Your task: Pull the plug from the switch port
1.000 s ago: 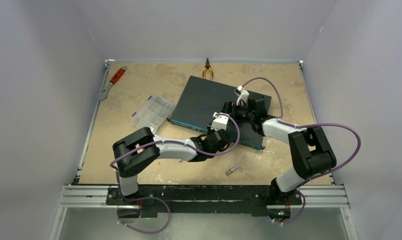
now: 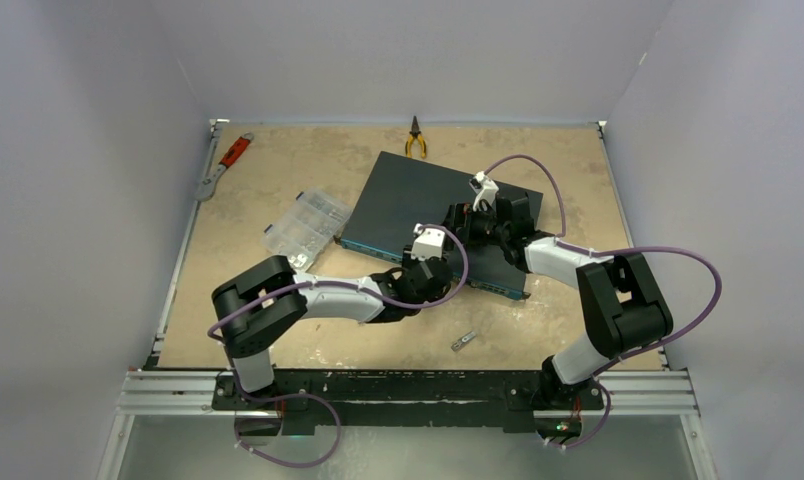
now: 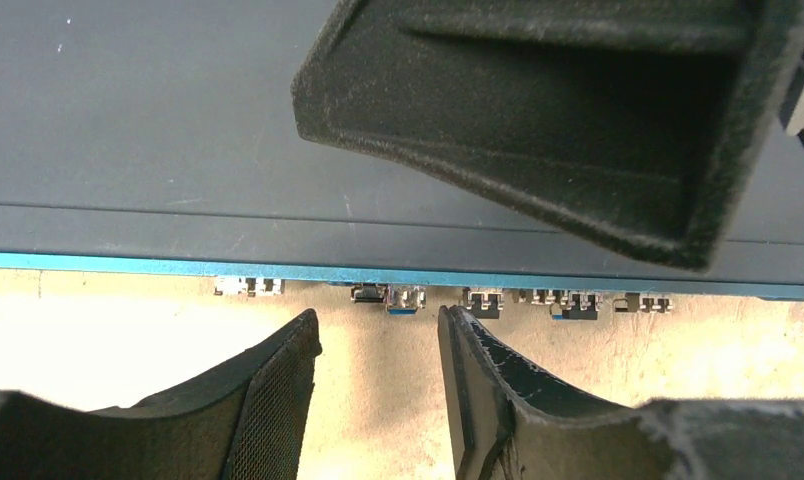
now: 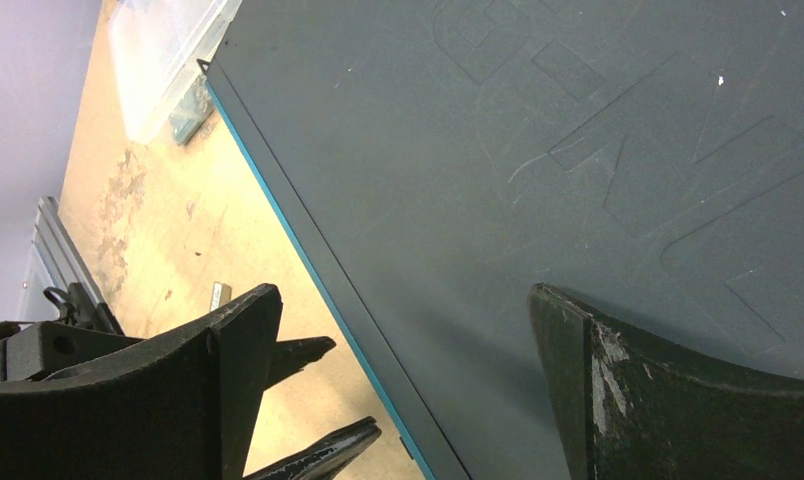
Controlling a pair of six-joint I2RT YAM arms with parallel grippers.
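The dark switch (image 2: 408, 195) lies slanted on the table, its blue front edge toward me. In the left wrist view, several small plugs protrude from that edge, among them a metal one with a blue strip (image 3: 405, 299) and a dark one (image 3: 368, 294) beside it. My left gripper stands open, its fingers spread on either side of these two, touching neither. Over the switch's top, my right gripper is open with only the bare cover beneath. A large black piece, apparently the right gripper, covers the upper right of the left wrist view.
Other plugs (image 3: 483, 302) sit close right of the left fingers. A clear box (image 2: 308, 228) stands left of the switch, pliers (image 2: 416, 140) behind it. A wrench (image 2: 224, 166) lies far left, a small metal item (image 2: 464, 341) in front. Both grippers are close together.
My left arm has shifted a little to the left along the switch's front edge. The right arm and the switch have stayed put.
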